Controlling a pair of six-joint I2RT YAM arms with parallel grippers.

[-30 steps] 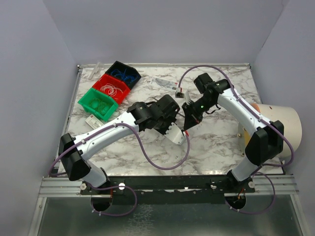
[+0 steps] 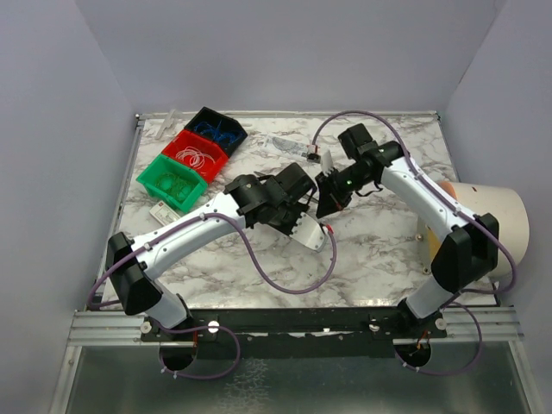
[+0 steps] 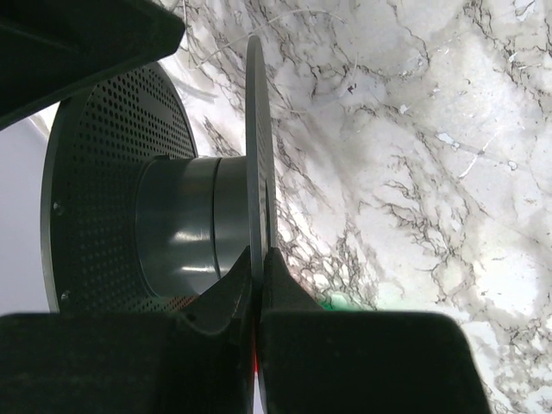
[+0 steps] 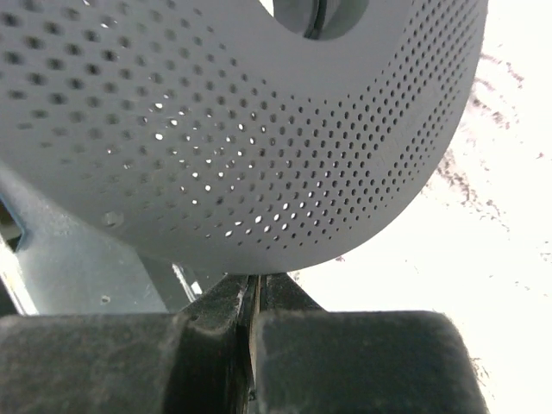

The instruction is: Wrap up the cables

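A dark grey spool (image 3: 177,220) with perforated round flanges fills the left of the left wrist view. My left gripper is shut on the rim of its near flange, which runs edge-on between the fingertips. In the right wrist view a perforated flange (image 4: 285,164) spans the upper part. My right gripper is shut at that flange's lower edge; whether it pinches the rim is hard to tell. From above, both grippers meet around a dark part of the spool (image 2: 329,203) near the table's middle, mostly hidden by the wrists. No cable shows on the hub.
Bins stand at the back left: green (image 2: 159,178) with green cable, red (image 2: 184,141) with pale cable, black (image 2: 208,116) with blue cable. A clear item (image 2: 289,145) lies near the back. A beige cylinder (image 2: 492,220) stands at the right. The front table is bare.
My right wrist has turned and shifted slightly toward the back. More of the dark spool now shows between the grippers. The left arm has barely moved.
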